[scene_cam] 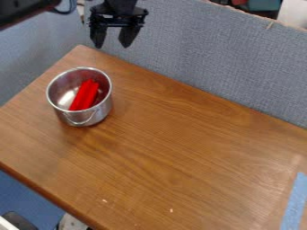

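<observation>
A steel pot (103,106) stands on the left part of the wooden table, with a red object (84,96) lying inside it. My black gripper (115,38) hangs at the top, above and behind the pot against the grey backdrop, open, its two fingers spread with nothing between them.
A grey padded wall (216,58) runs along the back of the table. A light blue strip (293,202) lies at the right edge. The middle and right of the table are clear.
</observation>
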